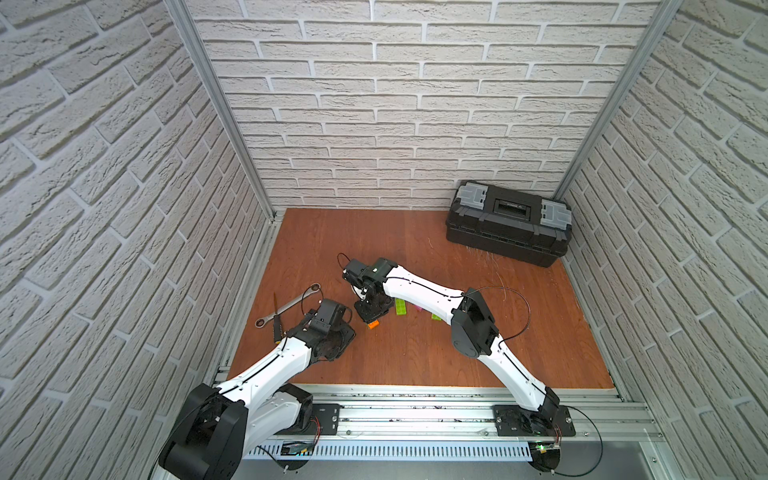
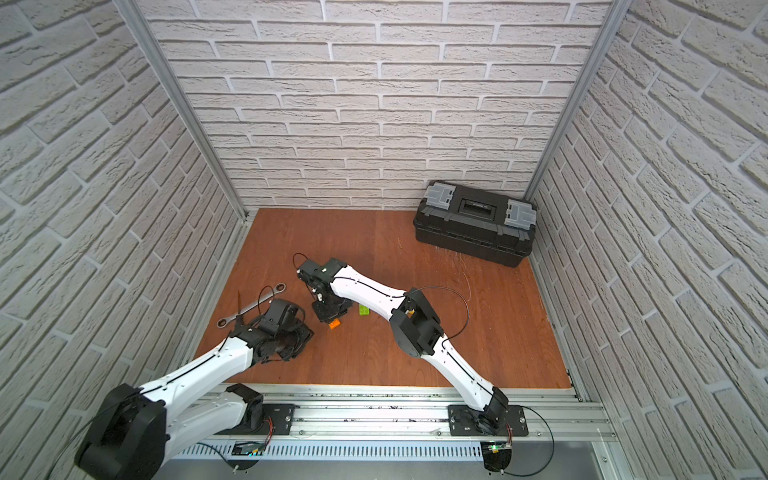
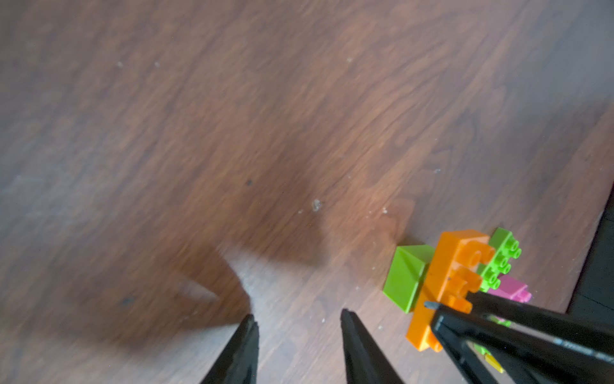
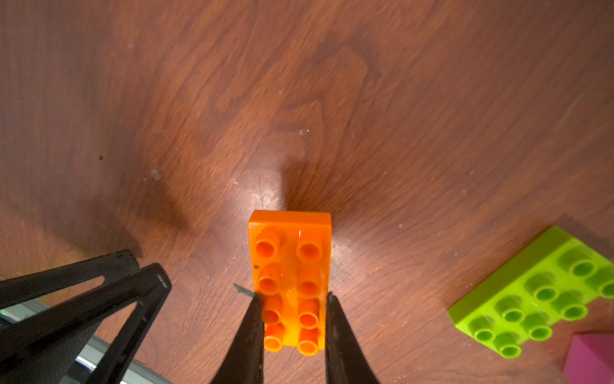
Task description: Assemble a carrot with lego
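Note:
My right gripper has its fingers either side of an orange brick (image 4: 291, 220), studs up, in the right wrist view; whether it grips firmly is hard to tell. In the left wrist view that orange brick (image 3: 438, 275) is at the right, in front of a green piece (image 3: 401, 275). My left gripper stands part open with nothing between its fingers, left of the orange brick. A green eight-stud brick (image 4: 515, 300) and a pink brick (image 4: 589, 358) lie to the right in the right wrist view.
A black toolbox (image 1: 504, 240) sits at the back right. A wrench (image 1: 288, 304) and a dark-handled tool (image 1: 277, 326) lie at the left. The back middle and right front of the wooden table (image 1: 552, 344) are clear.

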